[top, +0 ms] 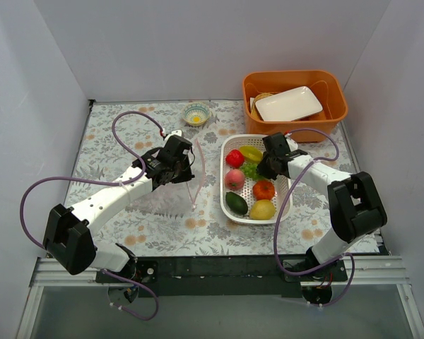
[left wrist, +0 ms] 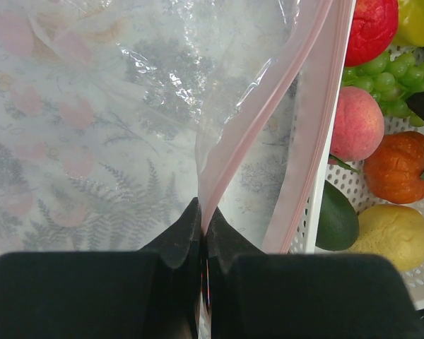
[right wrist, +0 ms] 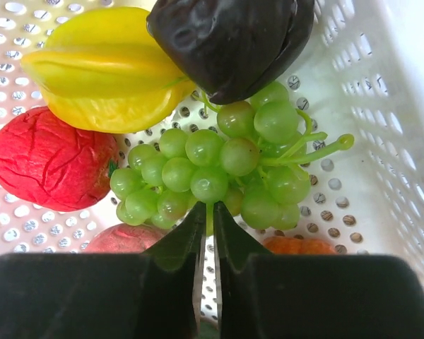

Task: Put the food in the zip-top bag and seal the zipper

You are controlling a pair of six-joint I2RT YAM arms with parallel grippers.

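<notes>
The clear zip top bag (left wrist: 148,92) with a pink zipper strip lies on the table at left. My left gripper is shut on the bag's zipper edge, which runs up from its tips. In the white perforated basket (top: 224,191) lie the green grapes (right wrist: 177,173), and over them is my right gripper. Its fingers are close together, with a narrow gap and a bit of green between the tips; whether they grip it cannot be told. Around the grapes are a red tomato (right wrist: 53,159), yellow starfruit (right wrist: 106,63), and dark eggplant (right wrist: 233,42).
The basket also holds a peach (left wrist: 355,123), an orange pumpkin (left wrist: 399,166), a green avocado (left wrist: 336,219) and a yellow potato (left wrist: 392,233). Behind it stands an orange bin (top: 325,109) with a white tray (top: 290,104). A small bowl (top: 196,114) sits at the back.
</notes>
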